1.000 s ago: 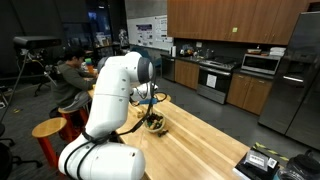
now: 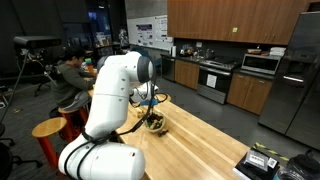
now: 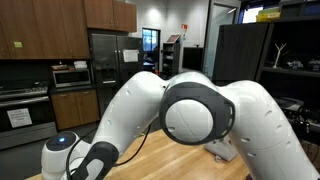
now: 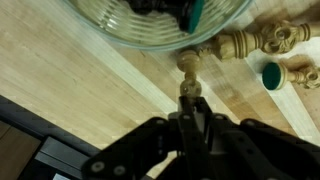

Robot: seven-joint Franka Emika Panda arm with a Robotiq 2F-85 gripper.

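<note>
In the wrist view, a light wooden chess piece point(image 4: 189, 76) is at the tips of my gripper, which is shut on it. The piece reaches up toward the rim of a clear bowl point(image 4: 150, 44), just outside it; whether the two touch is unclear. Dark chess pieces point(image 4: 187, 12) with green bases lie inside the bowl. Exterior view 1 has the bowl point(image 2: 154, 123) small on the table below the arm's far end. In exterior view 2 the arm hides the work area.
More wooden chess pieces point(image 4: 278, 39) lie on the table right of the bowl in the wrist view, one with a green base point(image 4: 272, 75). The wooden table point(image 2: 195, 145) is mostly clear toward the right in exterior view 1. A dark boxed item point(image 2: 257, 163) sits near its right edge.
</note>
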